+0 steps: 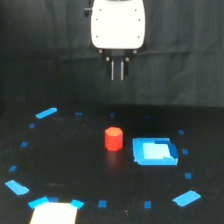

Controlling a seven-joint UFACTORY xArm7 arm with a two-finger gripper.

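A red block point(114, 139) with a hexagon-like outline sits on the dark table near the middle of the view. To its right is a shallow blue tray point(138, 156) with a white inside, which looks empty. High above and behind the block, my gripper point(117, 78) points straight down from its white housing point(118, 25). Its two thin fingers point(112, 70) stand a little apart, with a dark gap and nothing visible between them. It touches neither the block nor the tray.
Small blue marks dot the black tabletop. Larger blue strips lie at the left point(46, 113) and right point(186, 198). A white shape point(54, 213) stands at the front left edge. The table around the block is otherwise clear.
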